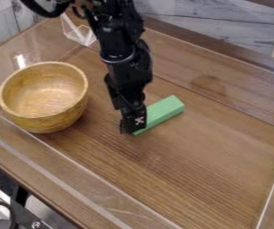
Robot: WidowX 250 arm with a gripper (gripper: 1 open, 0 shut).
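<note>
A black robot arm reaches down from the top centre, its gripper (130, 114) low over the table, at the left end of a green rectangular block (165, 111). The gripper is open; whether it touches the block is unclear, as the dark wrist hides part of that area. A tan bowl (44, 96) stands on the wooden table (175, 179) to the left of the gripper.
The table is clear at the right and in the front. A pale wall edge runs along the back right. Small clear objects lie at the upper left, and a black cable is at the lower left.
</note>
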